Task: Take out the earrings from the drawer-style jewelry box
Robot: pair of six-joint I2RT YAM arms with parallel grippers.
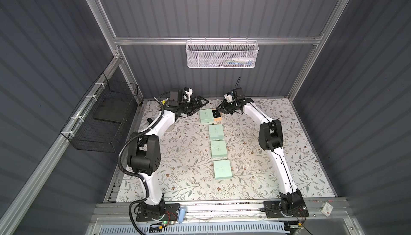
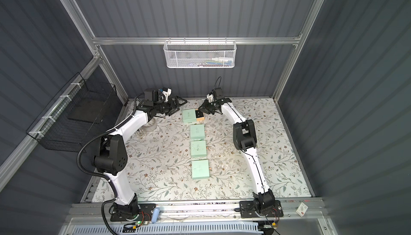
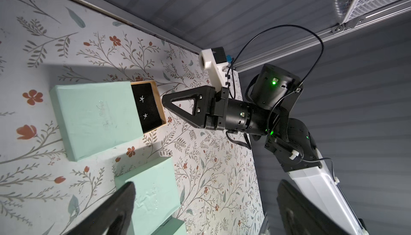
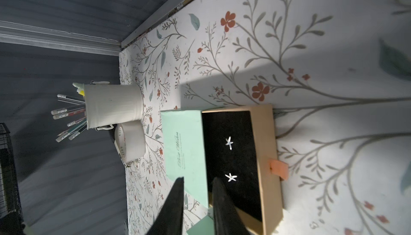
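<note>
The mint jewelry box [image 3: 96,117] lies at the back of the table. Its tan drawer [image 4: 265,149] is pulled out to the right, with a black lining inside. On this lining sit two small white star-shaped earrings, one [image 4: 229,142] nearer the back wall and the other [image 4: 231,177] nearer the front. My left gripper [image 1: 202,103] is open and empty, above and to the left of the box. Over the right end of the drawer is my right gripper [image 1: 220,107], its fingers slightly apart. In the right wrist view its blurred fingers [image 4: 175,202] show nothing between them but the background.
Several closed mint boxes, such as the nearest one [image 1: 222,169], line up toward the front. A white cup of pencils [image 4: 113,104] and a round white object [image 4: 130,139] stand at the left. The table right of the boxes [image 1: 256,166] is bare.
</note>
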